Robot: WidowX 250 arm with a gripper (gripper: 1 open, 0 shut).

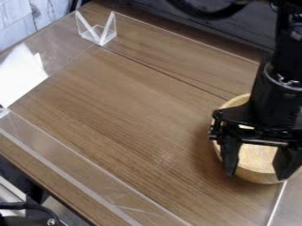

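My black gripper (256, 150) hangs at the right side, low over a light wooden bowl (236, 104), with its fingers open and reaching down into the bowl's area. The gripper covers much of the bowl's inside, so what may lie in it is mostly hidden.
A wooden table (130, 124) has wide clear room left and centre. A small clear acrylic stand (97, 31) sits at the back left, a white object (18, 75) at the left edge. A dark wall runs along the back; a black cable is at the bottom left.
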